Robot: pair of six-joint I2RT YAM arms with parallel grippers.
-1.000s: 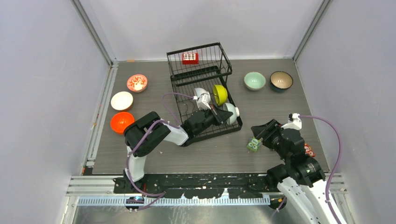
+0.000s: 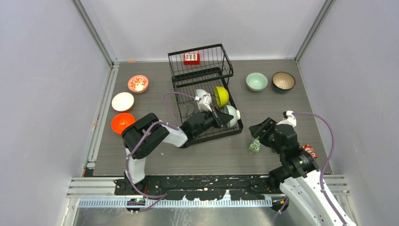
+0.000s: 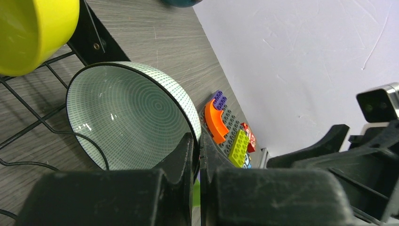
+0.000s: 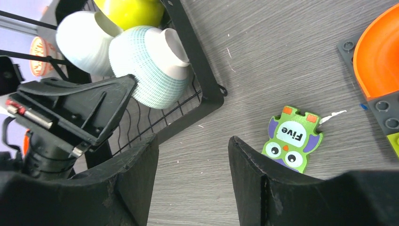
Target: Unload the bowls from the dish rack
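My left gripper is shut on the rim of a pale green-white bowl, which stands on its side in the front right of the black dish rack. A yellow bowl leans behind it, and another white bowl is in the rack, partly hidden by the left arm in the top view. My right gripper is open and empty, to the right of the rack over the table. Its two fingers are apart, with bare table between them.
A mint bowl and a dark-rimmed tan bowl stand at the back right. Patterned, white and orange bowls line the left side. An owl block lies near the right gripper.
My right arm has shifted left and slightly back, bringing its gripper closer to the rack. The left gripper and its bowl have barely moved.
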